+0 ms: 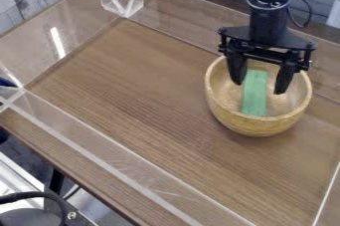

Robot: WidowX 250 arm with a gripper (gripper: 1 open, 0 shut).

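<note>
A tan round bowl sits at the right of the wooden table. In it lies a green elongated object, its upper part close under my black gripper. The gripper hangs over the bowl with its two fingers spread apart, one at each side above the green object. I see nothing held between them; whether they touch the object or the bowl I cannot tell.
The wooden table is clear across its middle and left. A clear folded plastic piece stands at the back left. A dark round fixture with a cable is at the lower left corner.
</note>
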